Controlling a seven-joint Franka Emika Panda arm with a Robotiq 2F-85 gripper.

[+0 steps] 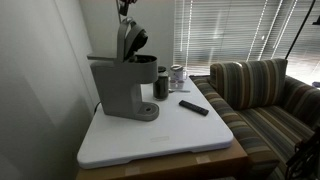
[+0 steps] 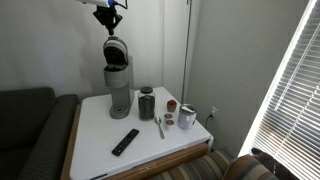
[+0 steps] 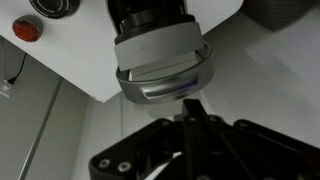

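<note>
A grey coffee maker point(image 1: 121, 88) stands on the white table, its lid point(image 1: 132, 40) tilted up. In exterior view 2 the raised lid point(image 2: 116, 50) shows its dark inside. My gripper point(image 2: 112, 34) is above the coffee maker, its tips pointing down close over the lid's top. From the wrist view, the shut gripper has nothing visible between its fingers, and the lid's rounded silver edge point(image 3: 165, 87) lies just beyond the tips. Whether they touch it, I cannot tell.
On the white table point(image 2: 85, 142) are a black remote point(image 2: 125, 142), a dark jar point(image 2: 147, 103), a spoon point(image 2: 159, 128), a light mug point(image 2: 186, 117) and a red-topped container point(image 2: 171, 104). A striped armchair point(image 1: 250, 85) stands beside it. The table's front is clear.
</note>
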